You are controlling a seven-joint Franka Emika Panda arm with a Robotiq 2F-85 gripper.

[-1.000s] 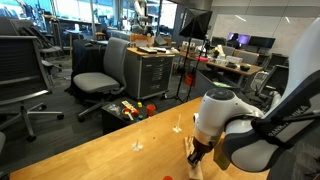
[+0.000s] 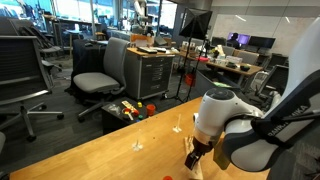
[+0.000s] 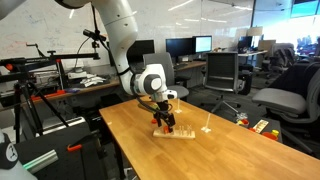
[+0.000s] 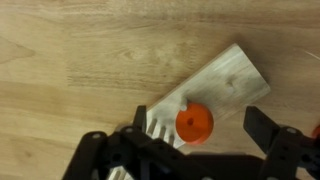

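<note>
A pale wooden board (image 4: 233, 76) lies slantwise on the table in the wrist view, with several light pegs (image 4: 163, 130) at its lower-left part. On the board is a round orange piece (image 4: 194, 123), right between the fingers as seen from above. My gripper is open, one finger on either side of that piece and nothing visibly clasped. In exterior view 2, the gripper (image 3: 164, 122) hangs low over the board (image 3: 180, 135). Exterior view 1 shows the board (image 2: 193, 172) partly covered by the gripper (image 2: 191, 161).
Another orange-red object (image 4: 317, 132) shows at the wrist view's right edge. Farther along the table (image 3: 240, 155) stand two thin white uprights. Much of the tabletop between is bare.
In exterior view 1, the arm and gripper have come slightly lower towards the board. Everything else there looks unmoved.
</note>
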